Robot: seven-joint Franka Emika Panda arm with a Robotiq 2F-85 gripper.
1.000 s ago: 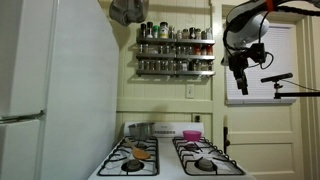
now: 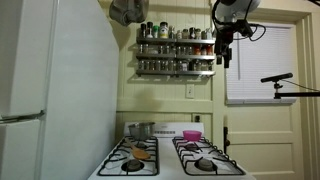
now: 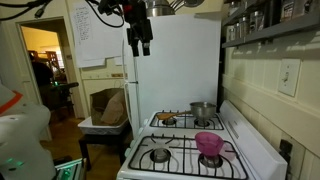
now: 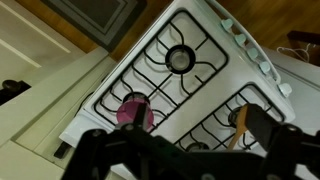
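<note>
High above the white stove (image 3: 135,168), my gripper (image 2: 222,60) hangs in the air with its fingers pointing down. In the wrist view the gripper is open, its two dark fingers wide apart and nothing held between them. A pink bowl (image 3: 207,146) sits on a burner; in the wrist view the bowl (image 4: 150,122) is partly covered by a finger. At the back left in exterior view 1 stands a grey metal pot (image 2: 142,130). A wooden spoon (image 2: 140,154) lies over a left burner, and the spoon (image 4: 240,122) shows near the right finger in the wrist view.
Spice shelves (image 2: 176,57) line the back wall. A white fridge (image 2: 60,100) stands left of the stove. A microphone-like bar (image 2: 277,78) juts in at the right, before the window blind (image 2: 262,60). Air above the stove is clear.
In exterior view 1 my gripper has moved left and upward, away from the bar at the right. The bowl, pot and spoon have stayed put.
</note>
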